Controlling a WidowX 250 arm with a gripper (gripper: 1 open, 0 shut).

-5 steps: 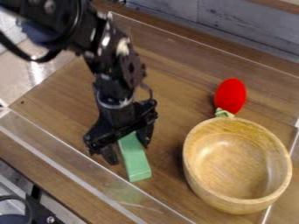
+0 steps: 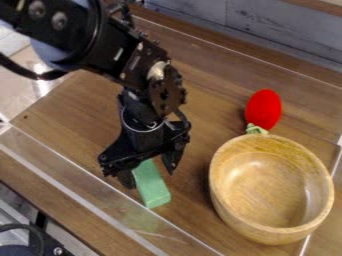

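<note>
My black gripper [image 2: 144, 160] hangs low over the left-centre of the wooden surface, its fingers down around the upper end of a green rectangular object [image 2: 152, 192]. The lower part of that object sticks out toward the front. Whether the fingers touch or hold it I cannot tell, as the gripper hides its upper end.
A large wooden bowl [image 2: 270, 190] stands to the right, and a red object with a pale green end [image 2: 263, 108] lies behind it. Clear low walls [image 2: 72, 182] edge the workspace. The back of the surface is otherwise free.
The arm above the gripper has shifted and tilted slightly over the last second, while the fingers stay around the green object. The bowl and red object are unmoved.
</note>
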